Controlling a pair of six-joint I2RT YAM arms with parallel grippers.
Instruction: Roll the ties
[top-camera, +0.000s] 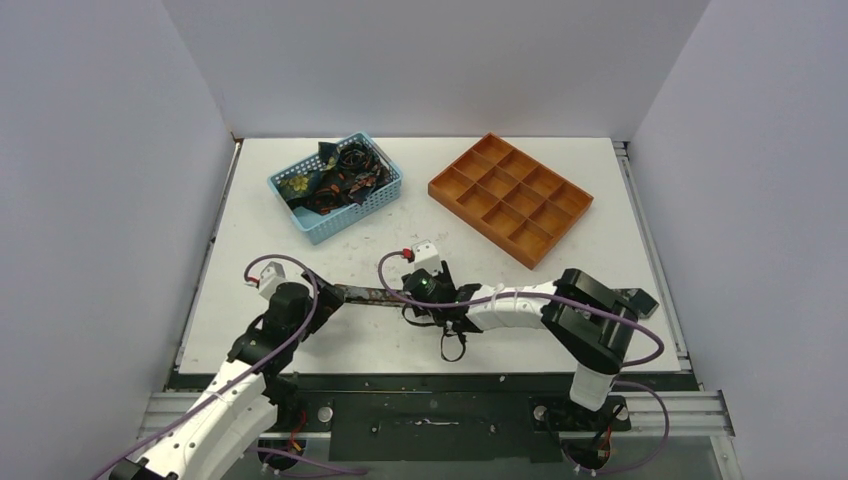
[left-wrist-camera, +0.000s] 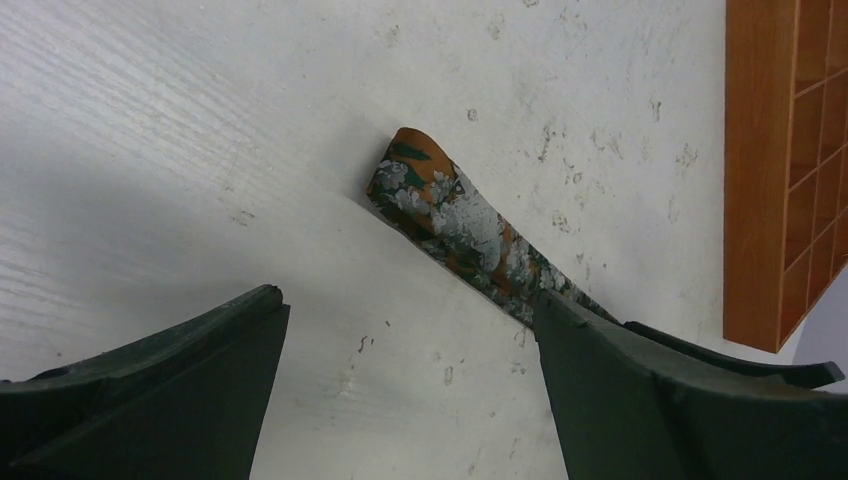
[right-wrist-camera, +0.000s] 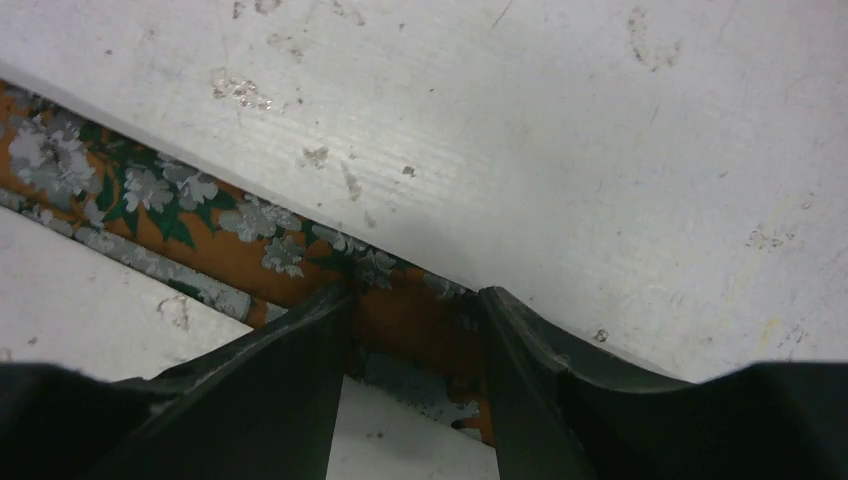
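Observation:
An orange, grey-flowered tie (top-camera: 370, 296) lies stretched flat across the table, its right end showing near the right edge and its middle under the right arm. In the left wrist view the tie's narrow left end (left-wrist-camera: 450, 220) lies beyond my open left gripper, with nothing between the fingers. My right gripper is low over the tie's band (right-wrist-camera: 180, 210), fingers part open on either side with orange fabric beneath them; whether it touches the fabric I cannot tell.
A blue basket (top-camera: 310, 226) of dark ties, some rolled, stands at the back left. An empty orange compartment tray (top-camera: 510, 200) stands at the back right. Bare table (top-camera: 250, 190) surrounds the tie.

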